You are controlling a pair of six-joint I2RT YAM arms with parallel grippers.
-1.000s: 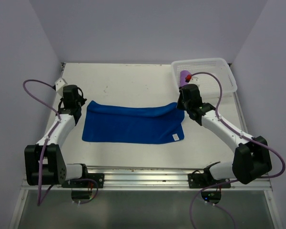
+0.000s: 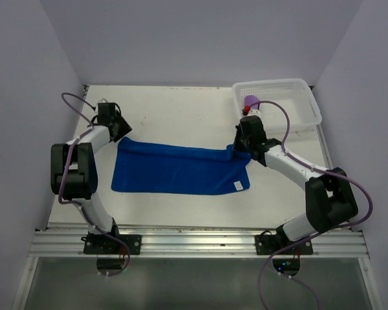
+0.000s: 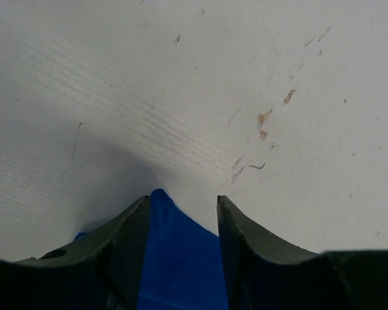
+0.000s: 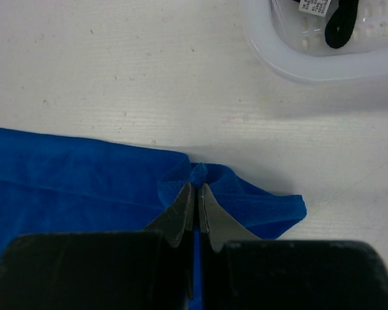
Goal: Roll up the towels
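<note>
A blue towel (image 2: 174, 176) lies spread on the white table, its far edge turned over in a narrow fold and a white label on its near right corner. At its far right corner, my right gripper is shut, with a small pinch of blue cloth at its fingertips; the towel's fold (image 4: 258, 205) is bunched around it. Over the far left corner my left gripper stands open. The towel's corner (image 3: 159, 200) shows between and beyond its fingers, and I cannot tell whether they touch the cloth.
A white basket (image 2: 284, 97) stands at the back right, close behind my right gripper, with a purple rolled item (image 2: 251, 102) in it. The table (image 2: 174, 116) behind the towel is otherwise clear.
My left gripper has moved right to the towel's far left corner and opened. The right gripper has shifted slightly left and nearer, and the cloth at that corner is more bunched.
</note>
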